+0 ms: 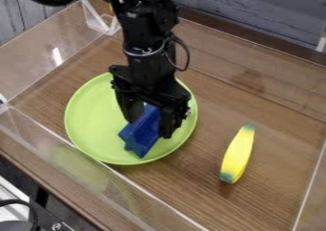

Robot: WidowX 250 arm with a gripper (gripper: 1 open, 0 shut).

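My black gripper (151,108) is low over a green plate (95,120), its fingers open on either side of a blue block (137,139) that lies on the plate. The arm hides the block's upper part, and whether the fingertips touch it cannot be told.
A yellow banana-like object with a green tip (237,154) lies on the wooden table (249,82) to the right of the plate. The table's back right is clear. Clear panels edge the table at the left, and a cable runs at the lower left.
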